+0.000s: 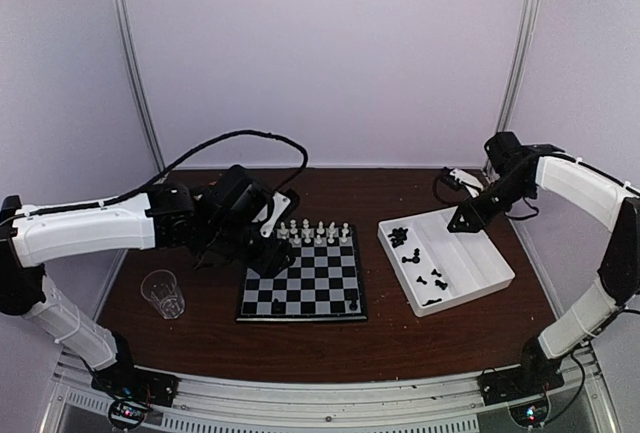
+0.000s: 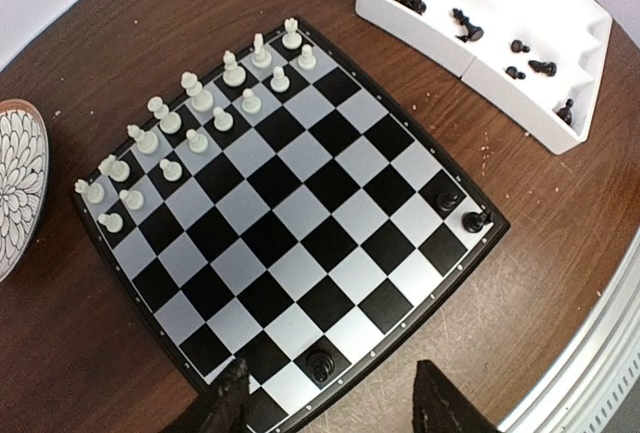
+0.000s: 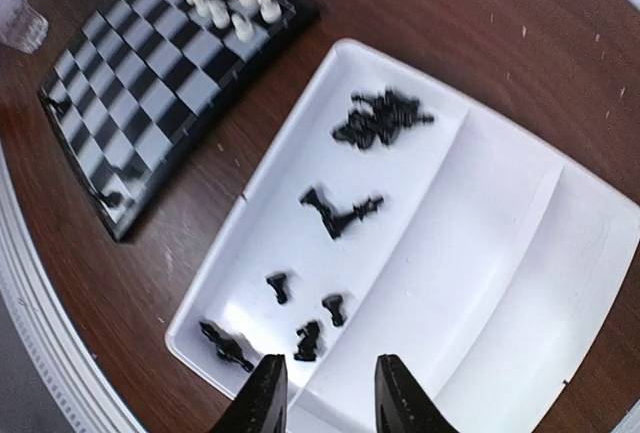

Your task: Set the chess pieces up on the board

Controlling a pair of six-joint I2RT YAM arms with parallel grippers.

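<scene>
The chessboard [image 2: 290, 223] carries two rows of white pieces [image 2: 200, 98] along its far side. On its near side stand black pieces [image 2: 320, 363], one toward the left and two at the right corner. My left gripper is open above the board, nothing between its fingers. My right gripper hangs over the white tray [image 3: 480, 243], fingers apart and empty. In the tray lie loose black pieces [image 3: 380, 118], a clump at the back and several scattered toward the front.
A patterned bowl [image 2: 15, 178] is left of the board, mostly behind the left arm in the top view. A clear glass [image 1: 163, 293] stands at front left. Bare wood separates board and tray.
</scene>
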